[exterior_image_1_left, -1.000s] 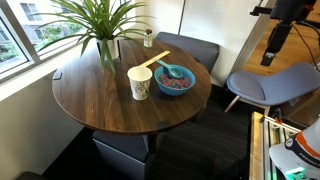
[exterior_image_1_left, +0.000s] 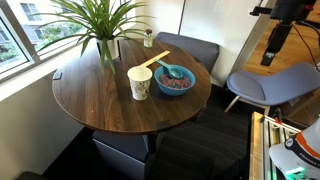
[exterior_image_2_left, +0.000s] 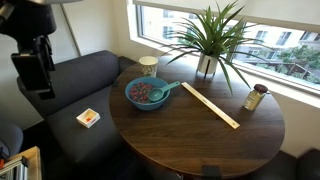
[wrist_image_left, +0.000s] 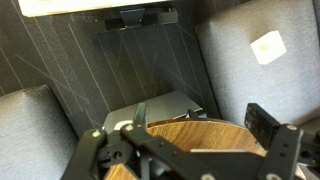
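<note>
On the round wooden table (exterior_image_1_left: 90, 105) stand a blue bowl (exterior_image_1_left: 176, 88) with small dark reddish pieces inside and a teal spoon (exterior_image_1_left: 177, 72) resting in it. Beside the bowl is a patterned paper cup (exterior_image_1_left: 140, 90), upright. My gripper is high up, away from these objects; its fingers (wrist_image_left: 258, 120) are spread wide in the wrist view, with nothing between them. Below it the wrist view shows dark floor and only an edge of the table.
A potted plant (exterior_image_2_left: 212, 45), a pale flat strip (exterior_image_2_left: 210, 105) and a small jar (exterior_image_2_left: 255, 97) are also on the table. A grey seat (exterior_image_2_left: 75, 115) holds a small white-and-yellow box (exterior_image_2_left: 89, 118). The table's near side is clear.
</note>
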